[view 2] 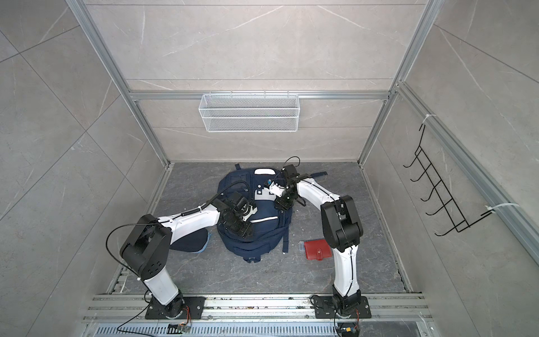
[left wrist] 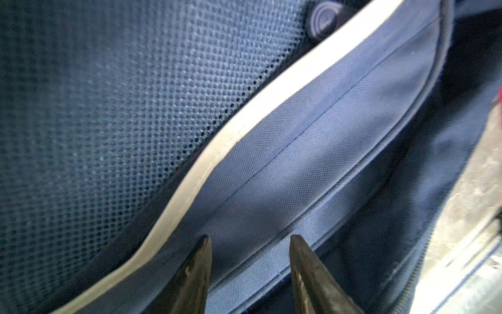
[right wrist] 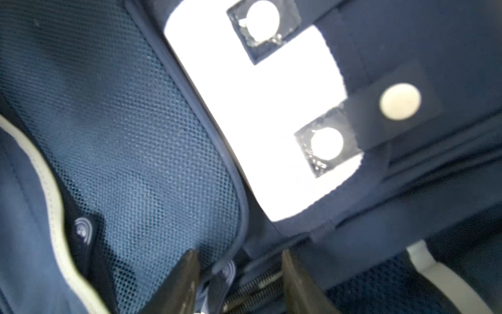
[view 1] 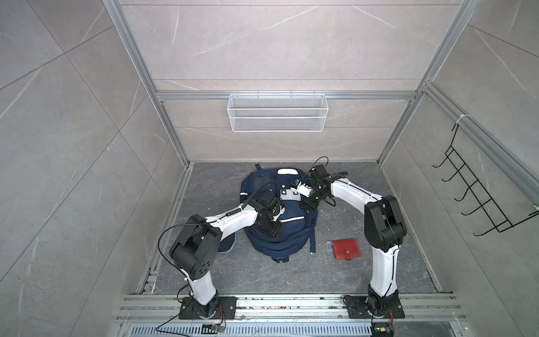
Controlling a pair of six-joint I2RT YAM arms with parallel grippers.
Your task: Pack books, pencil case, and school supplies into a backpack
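Observation:
A navy backpack (view 1: 264, 241) lies flat on the floor, its mesh pocket (right wrist: 130, 130) and white buckled panel (right wrist: 219, 83) showing. My left gripper is over the lower pocket with its white trim (left wrist: 219, 146), fingertips apart, nothing visible between them but fabric behind. My right gripper is over the upper part, fingers apart above a zipper and its pull (right wrist: 227, 274); whether they touch it I cannot tell.
A red notebook (view 1: 345, 248) lies right of the backpack. A dark flat item (view 2: 188, 241) with blue edge lies left, partly behind the left arm. Bare floor surrounds these; a wire basket (view 1: 277, 112) hangs on the back wall.

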